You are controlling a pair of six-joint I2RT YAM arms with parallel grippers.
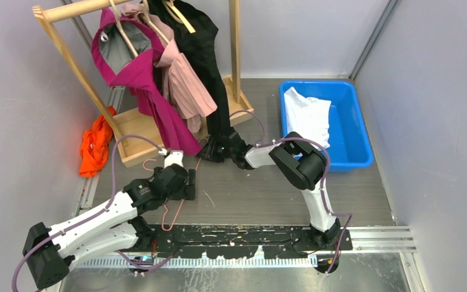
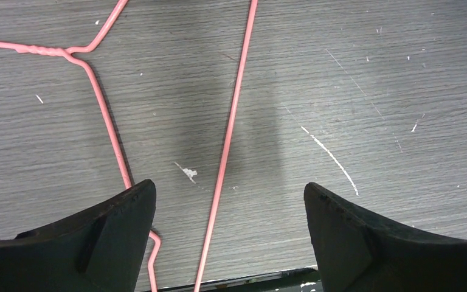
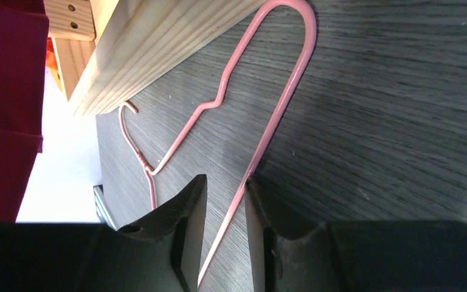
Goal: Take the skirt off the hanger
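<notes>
A pink wire hanger [image 1: 178,211] lies empty on the grey floor in front of the clothes rack. My left gripper [image 1: 182,185] is open above it; in the left wrist view a wire [image 2: 228,137] runs between its fingers, not gripped. My right gripper [image 1: 210,152] sits low by the hanger's upper end below the hanging clothes, open, its right fingertip at the wire [image 3: 267,134]. On the rack hang magenta [image 1: 158,109], pink [image 1: 188,88] and black [image 1: 200,45] garments; I cannot tell which is the skirt.
The wooden rack base [image 1: 135,149] is just behind the grippers. A blue bin [image 1: 345,137] with white cloth [image 1: 304,109] stands right. An orange garment [image 1: 95,149] lies left of the rack. Floor at front right is clear.
</notes>
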